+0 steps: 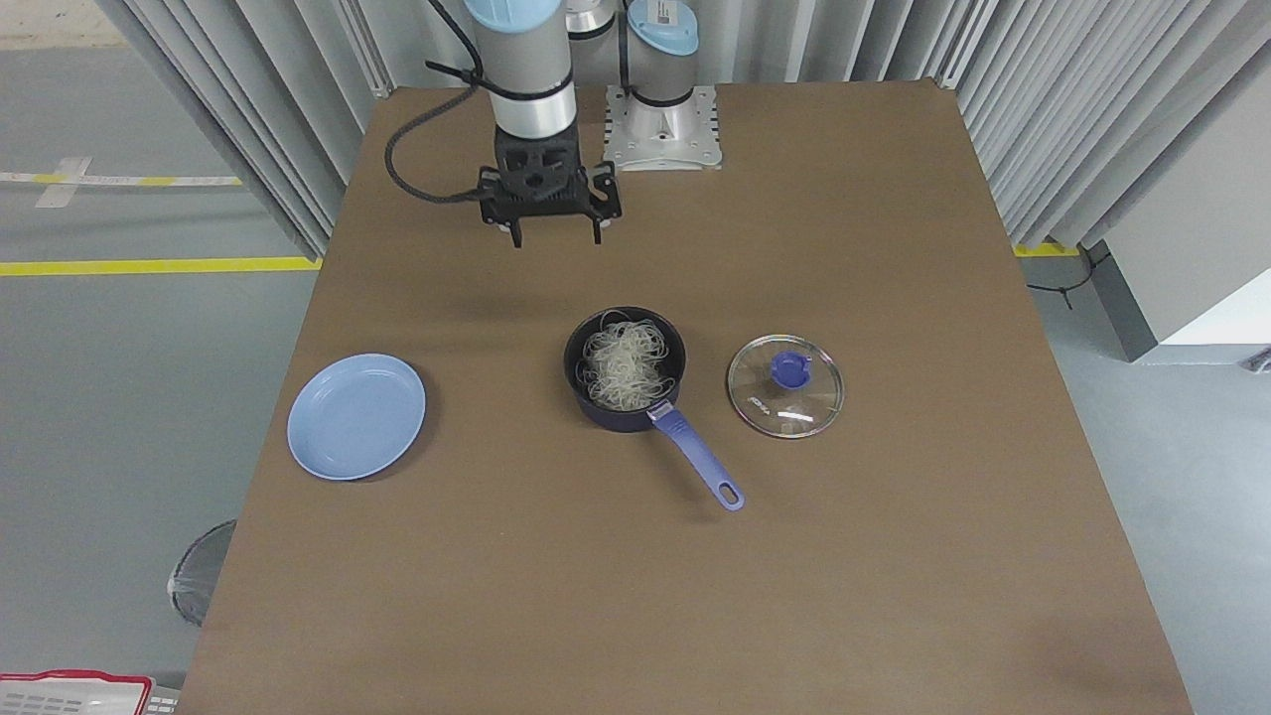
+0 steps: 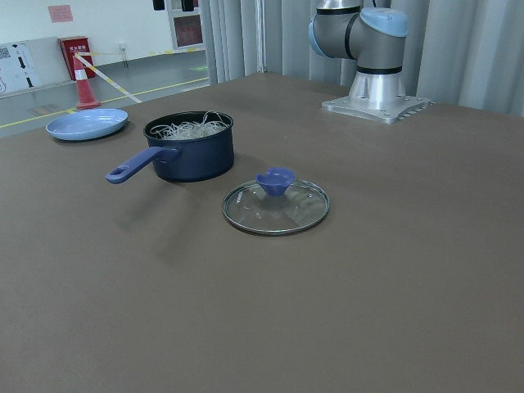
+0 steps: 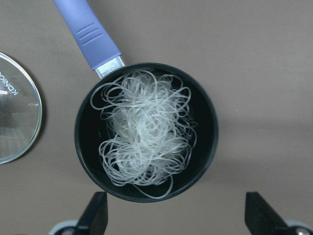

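Note:
A dark saucepan (image 1: 578, 393) with a long blue handle holds a tangle of white noodles (image 1: 623, 364), seen from above in the wrist view. Right of it in the front view lies a glass lid (image 1: 786, 405) with a blue knob; to the left is a light blue plate (image 1: 354, 416). My gripper (image 1: 556, 234) is raised behind the pan, open, with nothing between its wide-apart fingers, which show at the bottom of the wrist view.
The brown table (image 1: 929, 572) is mostly clear, especially at the front and right. The arm's white base plate (image 1: 662, 149) stands at the back edge, with curtains behind it.

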